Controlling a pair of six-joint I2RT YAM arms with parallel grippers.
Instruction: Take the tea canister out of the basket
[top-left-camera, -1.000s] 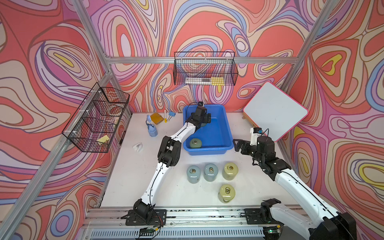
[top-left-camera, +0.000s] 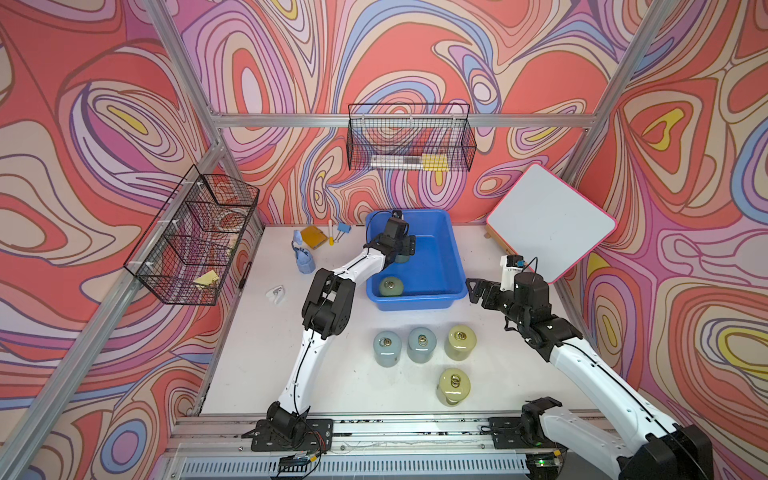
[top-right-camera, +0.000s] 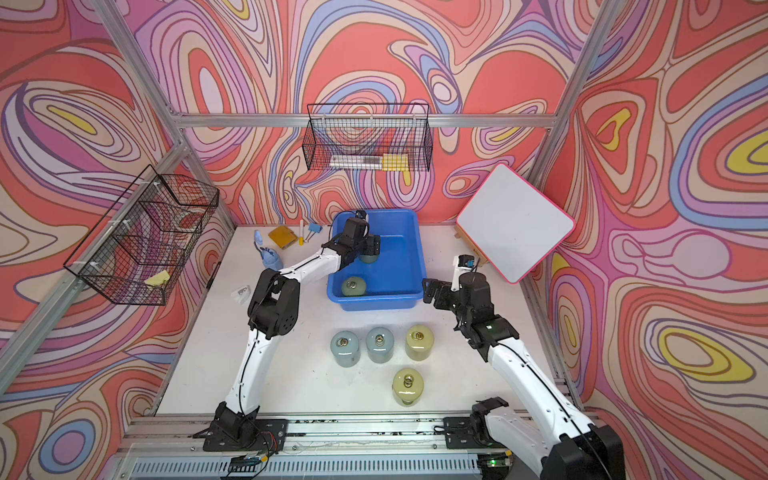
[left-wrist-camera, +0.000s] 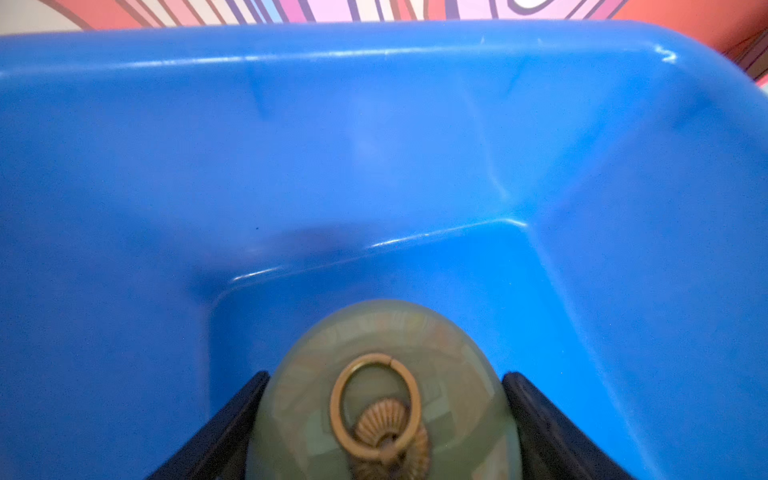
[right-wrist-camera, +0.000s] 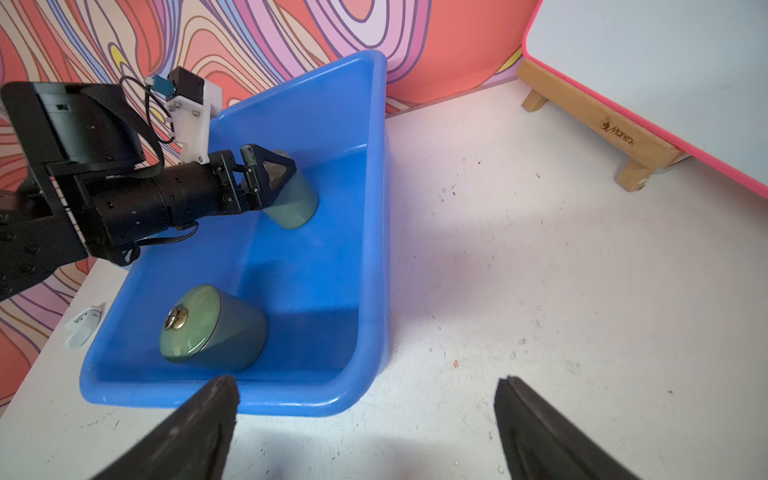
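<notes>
In the blue basket (top-left-camera: 432, 264) a green tea canister (left-wrist-camera: 384, 336) with a brass ring on its lid stands toward the back, between the fingers of my left gripper; contact is hard to tell, and the gap looks wide. A second green canister (right-wrist-camera: 216, 328) sits at the basket's front left. My right gripper is open and empty, just right of the basket.
Two grey-blue canisters (top-left-camera: 387, 349) and two olive ones (top-left-camera: 453, 386) stand in front of the basket. A whiteboard (top-left-camera: 552, 224) leans at the back right. A blue item (top-left-camera: 304, 256) and small objects lie at the left.
My left gripper and arm have shifted slightly left within the basket. The right arm has not moved.
</notes>
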